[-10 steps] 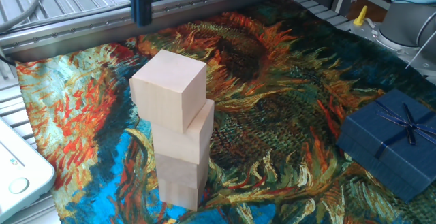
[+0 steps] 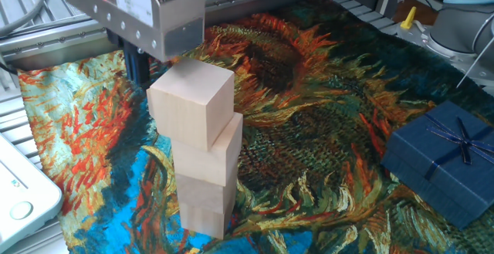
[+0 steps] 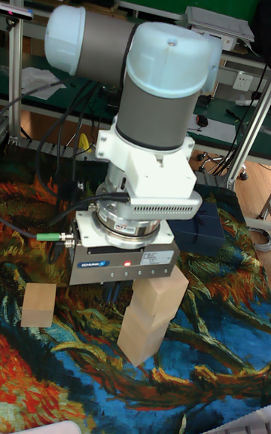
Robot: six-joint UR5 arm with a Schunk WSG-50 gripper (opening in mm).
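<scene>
Several pale wooden blocks stand in a tower, its top block (image 2: pixel 193 92) turned a little against the second block (image 2: pixel 202 155) below. In exterior view 3 the tower's upper block (image 3: pixel 159 296) is beside the gripper body, which covers part of it. Dark fingers of my gripper (image 2: pixel 137 67) point down behind and left of the tower in exterior view 2. They show as a narrow dark shape under the gripper (image 3: pixel 116 292) in exterior view 3; how far apart they are is unclear. No block shows between them. A single loose block (image 3: pixel 38 305) rests on the cloth at left.
A dark blue gift box (image 2: pixel 441 161) with a ribbon lies at the right. The painted cloth (image 2: pixel 309 130) is mostly bare between tower and box. A white device (image 2: pixel 23 188) sits at the left edge, and a metal rail (image 2: pixel 255 11) runs along the back.
My gripper has come down and left in exterior view 2, bringing its body into view close behind the tower. The tower and blue box have not moved.
</scene>
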